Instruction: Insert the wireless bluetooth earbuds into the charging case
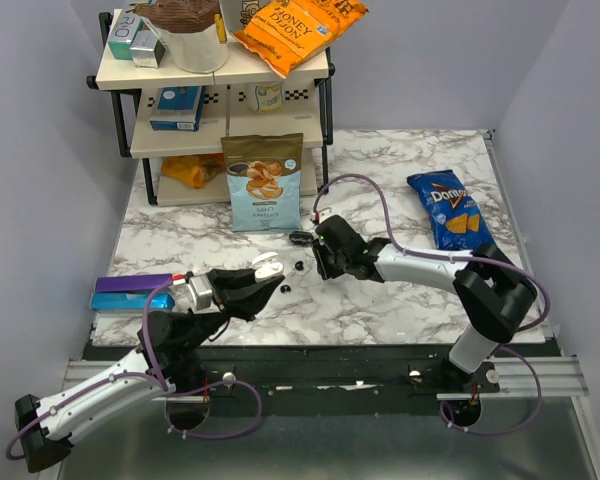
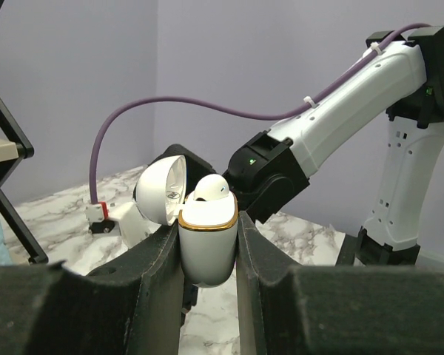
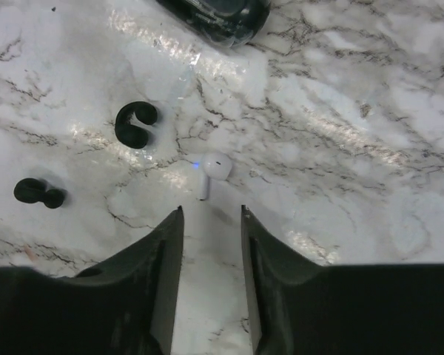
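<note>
A white charging case (image 2: 207, 255) with a gold rim is held upright by my left gripper, which is shut on its body. The lid (image 2: 163, 188) stands raised, and a white rounded top, apparently an earbud (image 2: 212, 188), shows above the rim. On the marble table lies a white earbud (image 3: 216, 166) with its stem toward me and a small blue light beside it. My right gripper is partly open just short of that earbud's stem, its fingers (image 3: 172, 259) apart with nothing between them.
Two black earbuds, one curled (image 3: 133, 126) and one smaller-looking (image 3: 38, 193), lie left of the white one. A dark glossy case (image 1: 301, 238) sits behind them. A chip bag (image 1: 265, 182) stands by the shelf; a Doritos bag (image 1: 452, 210) lies right. The table's front right is clear.
</note>
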